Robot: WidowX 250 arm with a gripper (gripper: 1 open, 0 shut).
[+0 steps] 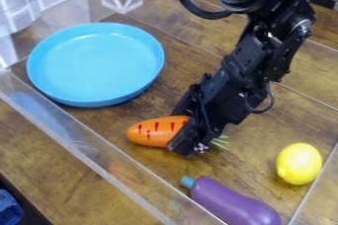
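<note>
An orange toy carrot [156,131] with dark stripes lies low over the wooden table in the middle of the view, its green top pointing right. My black gripper [195,132] comes down from the upper right and is shut on the carrot's right part, which its fingers partly hide.
A blue plate [95,59] sits at the upper left. A yellow lemon [299,162] and a purple eggplant [235,201] lie at the lower right. A clear strip runs along the left and bottom. The table is bare above and right of the gripper.
</note>
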